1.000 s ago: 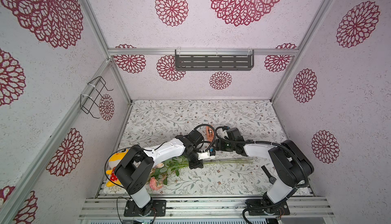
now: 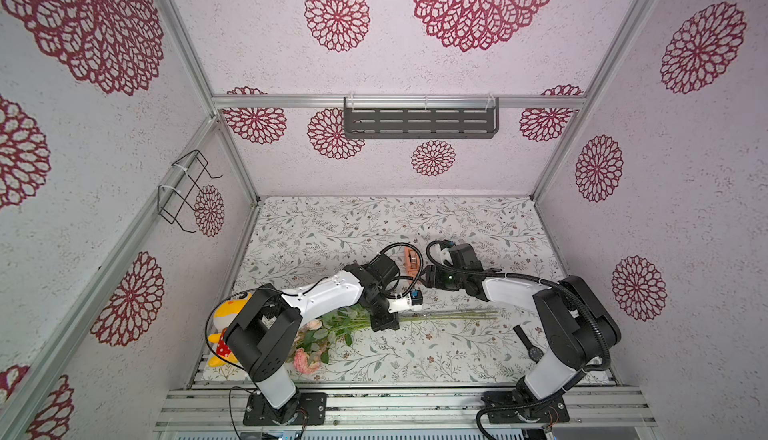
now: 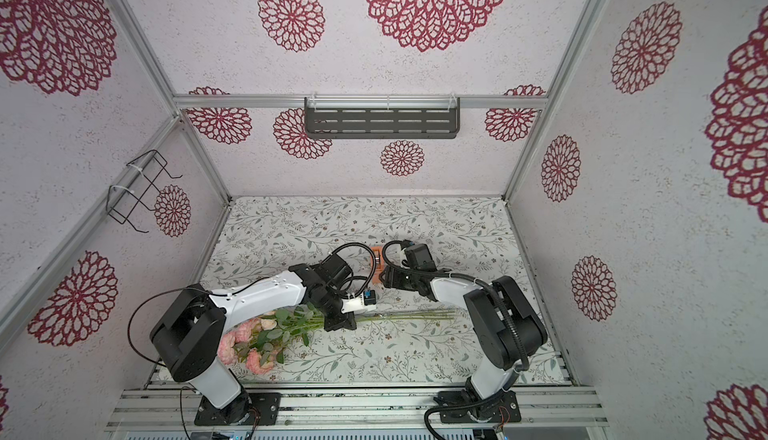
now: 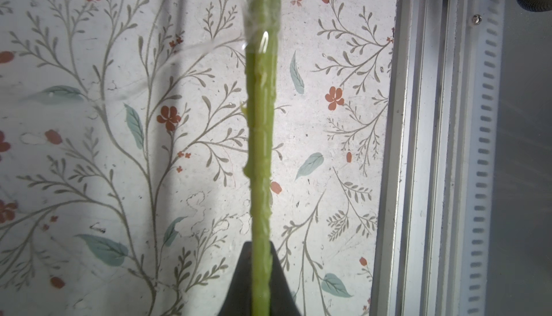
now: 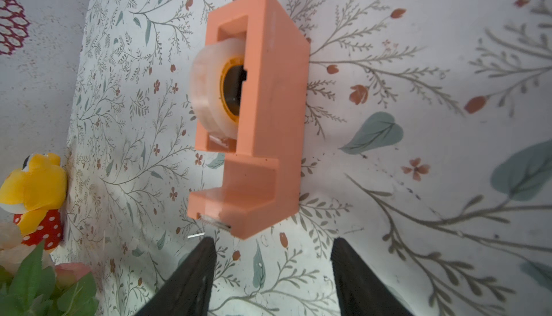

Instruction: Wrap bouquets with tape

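The bouquet's pink flowers [image 3: 260, 360] lie at the left of the table, its green stems [image 4: 261, 132] reaching right. My left gripper is shut on these stems, one finger on each side of them. Clear tape [image 4: 261, 19] is around the stems just beyond, and a loose-looking strip runs off to the left. Beside the orange tape dispenser [image 5: 276, 114], which stands upright with its roll [image 5: 215, 86] inside, is my right gripper. Its fingers [image 5: 195, 275] are part open, with nothing visible between them.
A yellow toy [image 5: 34, 186] sits at the far left beyond the flowers. A black tool [image 2: 528, 342] lies near the right arm's base. The back of the table is clear; a metal rail [image 4: 414, 143] borders its front.
My right gripper has shifted slightly up and back in the top left view, close to the dispenser. The left arm and bouquet look unmoved.
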